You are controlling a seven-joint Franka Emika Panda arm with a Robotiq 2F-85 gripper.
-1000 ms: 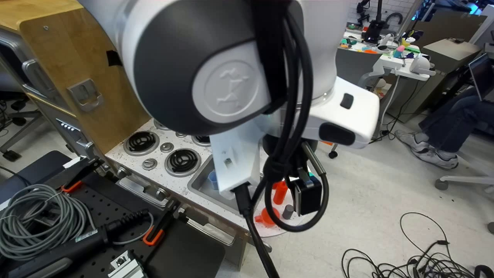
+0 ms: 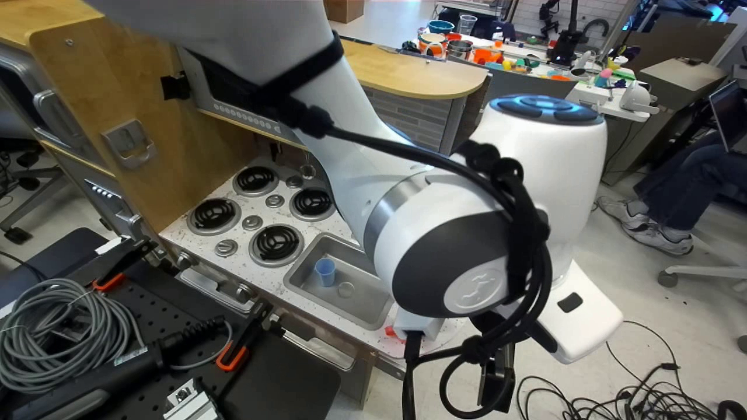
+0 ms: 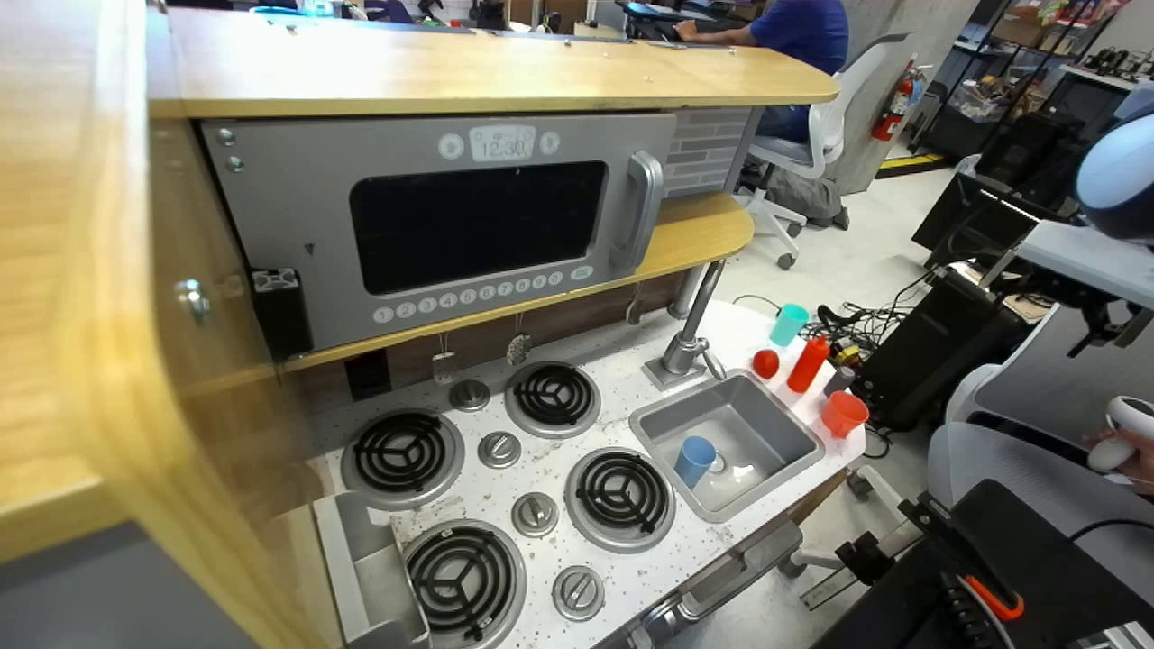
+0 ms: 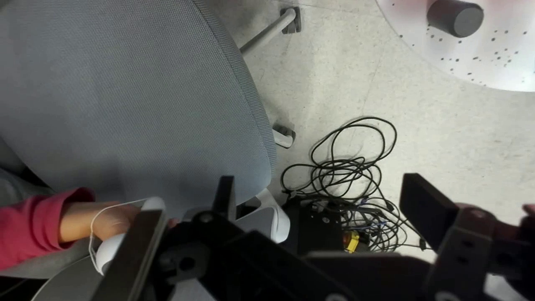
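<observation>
My gripper stands open in the wrist view, with floor, cables, a chair and a person's hand holding a white controller showing beyond its fingers. In exterior view 1 the white arm point(image 2: 448, 238) covers the counter's right end and hides the fingertips. Exterior view 2 shows a blue cup point(image 3: 695, 461) inside the sink point(image 3: 746, 422). Right of the sink are a teal cup point(image 3: 790, 324), a red bottle point(image 3: 808, 364), a small red round object point(image 3: 765, 363), a grey cylinder point(image 3: 838, 380) and an orange-red cup point(image 3: 844, 413). The grey cylinder point(image 4: 455, 18) also appears at the wrist view's top right.
A stove with several burners point(image 3: 622, 496) lies left of the sink, below a microwave point(image 3: 476, 216). A grey chair point(image 4: 125, 90) and a person's hand point(image 4: 105, 220) holding a white controller are close by. Black cables point(image 4: 346, 170) lie on the floor.
In exterior view 1 the arm's wrist has moved to the right and lower. More of the sink and burners is uncovered, while the items at the counter's right end are now mostly hidden.
</observation>
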